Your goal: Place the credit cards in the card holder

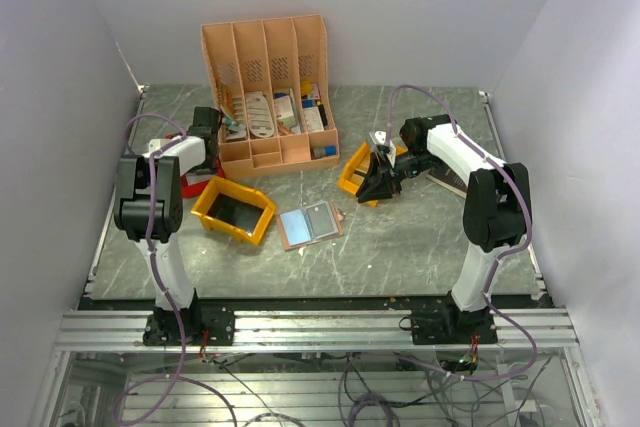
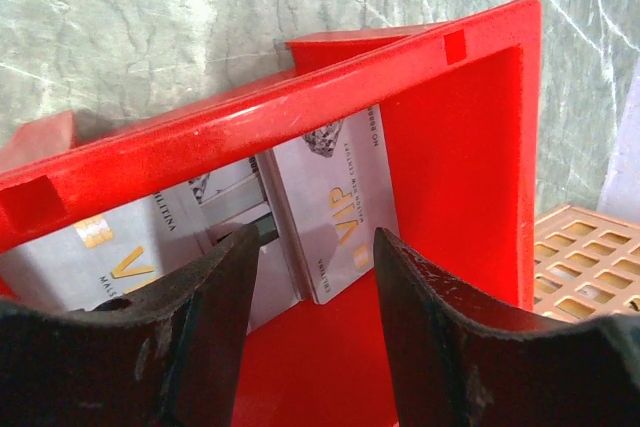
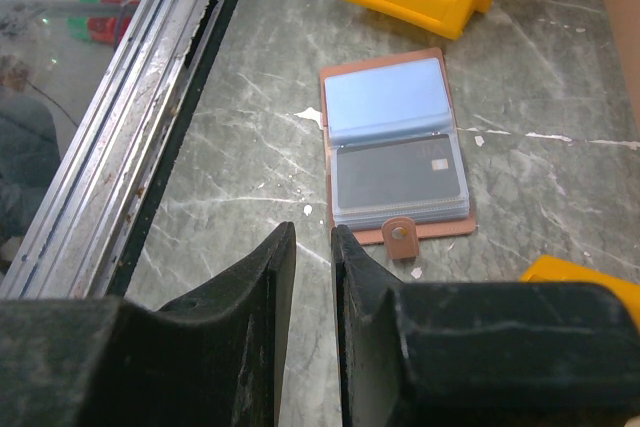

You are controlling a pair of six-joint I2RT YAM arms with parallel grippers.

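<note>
Several cards lie in a red bin (image 2: 450, 177) at the far left, among them a silver card (image 2: 340, 207) against its side and others (image 2: 110, 247) flatter. My left gripper hangs over them, fingers apart, nothing clearly between them. The open card holder (image 1: 310, 224), with a pale blue side (image 3: 388, 97) and a grey sleeve side, lies on the table front centre. My right gripper is above the table at right, its fingertips a little apart, with nothing between them.
A yellow bin (image 1: 255, 222) sits left of the holder, another (image 1: 350, 172) under the right gripper. A tan organiser (image 1: 270, 162) full of items fills the back centre, beside the red bin. The front right of the table is clear.
</note>
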